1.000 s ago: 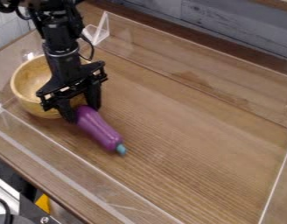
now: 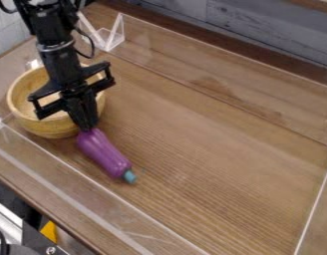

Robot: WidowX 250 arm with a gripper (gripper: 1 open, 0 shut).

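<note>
My black gripper (image 2: 76, 110) reaches down from the upper left over a yellow bowl (image 2: 33, 120), its fingers close together at the bowl's front right. A purple eggplant-like object (image 2: 103, 151) with a teal tip lies on the wooden table (image 2: 219, 159), just below the fingertips and outside the bowl. Nothing shows clearly between the fingers; the arm hides part of the bowl.
The table is clear to the right and front right. A dark grey backboard (image 2: 246, 40) runs along the back. A clear plastic piece stands at the back left, near the arm.
The gripper has shifted left and a little up, off the purple object, and its fingers look closer together. The purple object has moved slightly left and down.
</note>
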